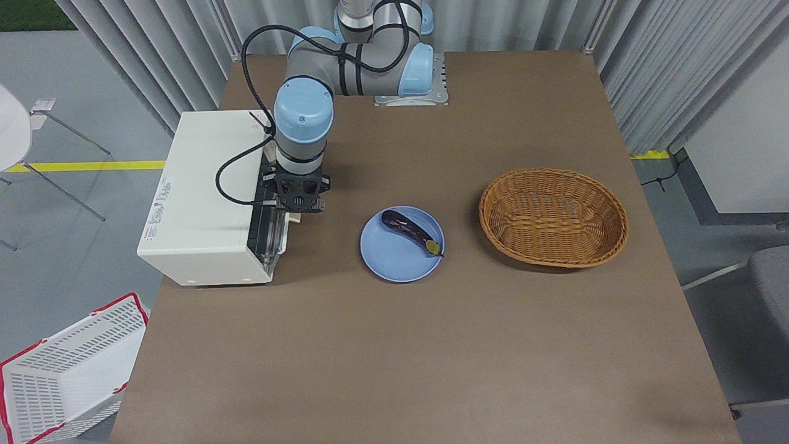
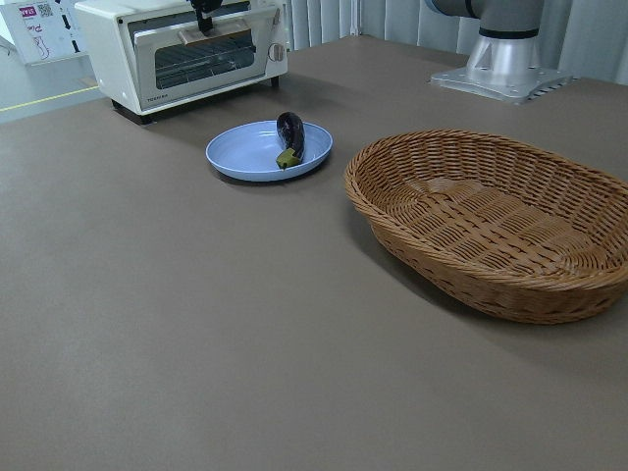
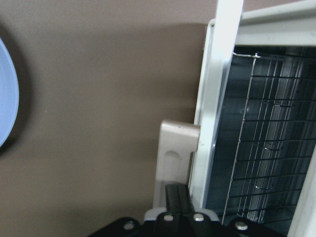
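My gripper is at the door handle [image 3: 173,158] of the white toaster oven [image 1: 193,200], its dark fingers close together at the handle; whether they hold it is unclear. The door is partly tilted open, with the wire rack [image 3: 266,143] visible inside from above. A dark eggplant [image 1: 407,229] with a green stem end lies on a blue plate [image 1: 388,259] in front of the oven; the plate's edge [image 3: 6,98] also shows in the wrist view.
A wicker basket [image 1: 553,218] stands to the right of the plate. The lower part of the brown table [image 1: 429,355] is clear. A white crate [image 1: 70,370] sits on the floor at lower left.
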